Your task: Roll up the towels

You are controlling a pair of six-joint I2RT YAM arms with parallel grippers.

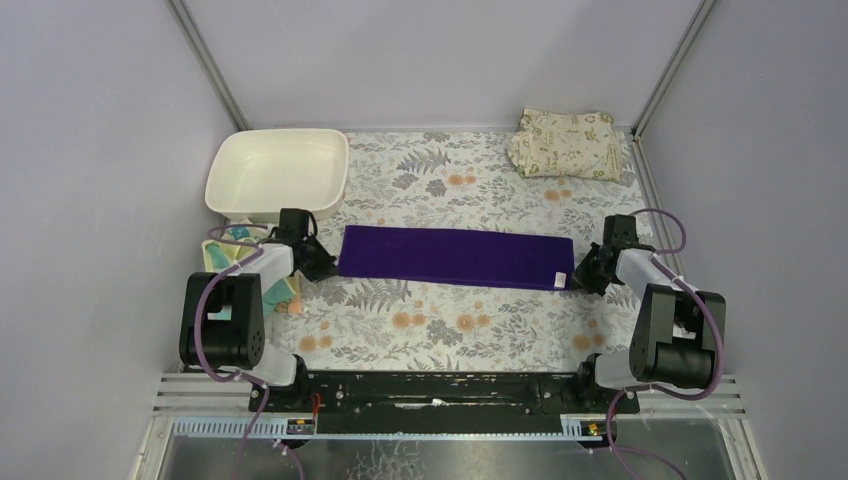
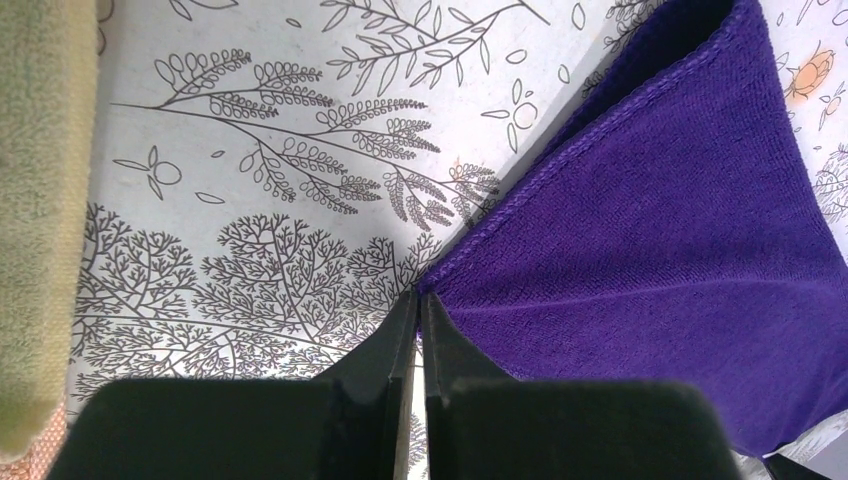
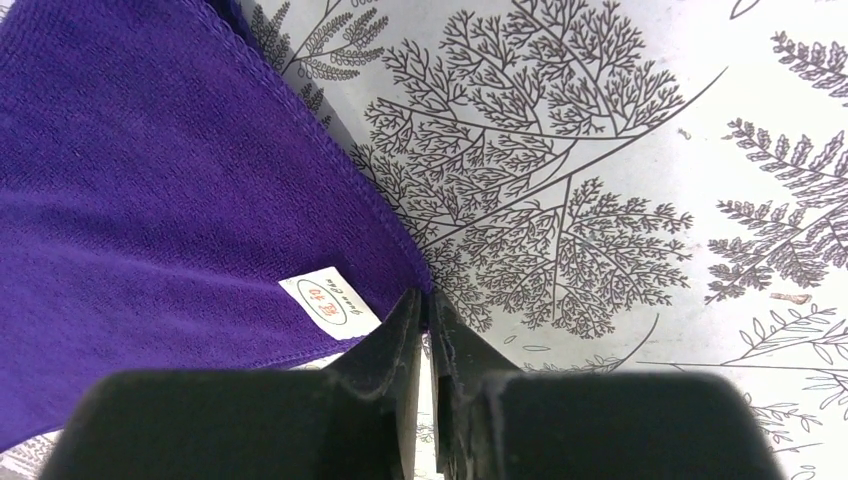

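Note:
A dark purple towel lies as a long folded strip across the middle of the table, with a white label at its right front corner. At the strip's left end my left gripper is low over the table, its closed fingertips on the towel's edge. At the labelled corner sits my right gripper. In the right wrist view its fingertips stand very close together at the towel's corner; whether they grip the cloth is hard to see.
An empty cream bin stands at the back left. Multicoloured towels lie partly under the left arm. A folded patterned cloth rests at the back right. In front of and behind the strip the table is free.

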